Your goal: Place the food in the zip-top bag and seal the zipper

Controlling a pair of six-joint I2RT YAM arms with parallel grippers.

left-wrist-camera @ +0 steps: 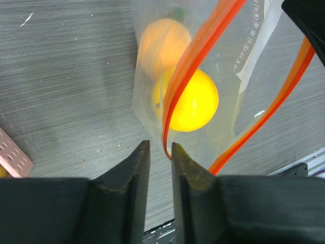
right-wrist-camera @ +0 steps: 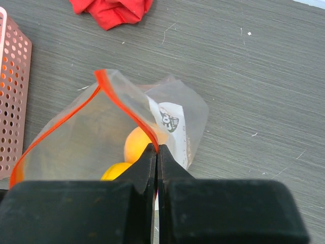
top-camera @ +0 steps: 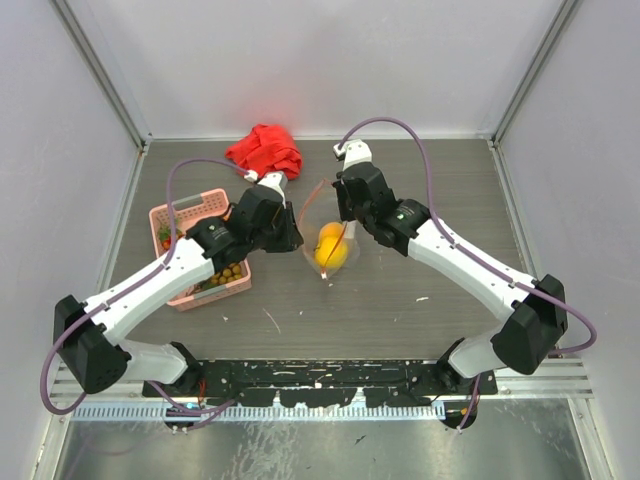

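The clear zip top bag [right-wrist-camera: 190, 114] stands on the table with its orange-edged mouth spread open. Inside it lie an orange fruit [left-wrist-camera: 161, 44] and a yellow one [left-wrist-camera: 195, 104], the orange one beyond the yellow one in the left wrist view. My right gripper is shut on the bag's orange rim. My left gripper stands part open at the opposite edge of the mouth. The orange edge comes down close to its fingertips, with a gap showing between the fingers. In the top view the left gripper [top-camera: 297, 243] is just left of the bag.
A pink basket [top-camera: 245, 285] holding several food items stands left of the bag, partly under the left arm. A crumpled red cloth [top-camera: 267, 150] lies at the back. The table to the right is bare.
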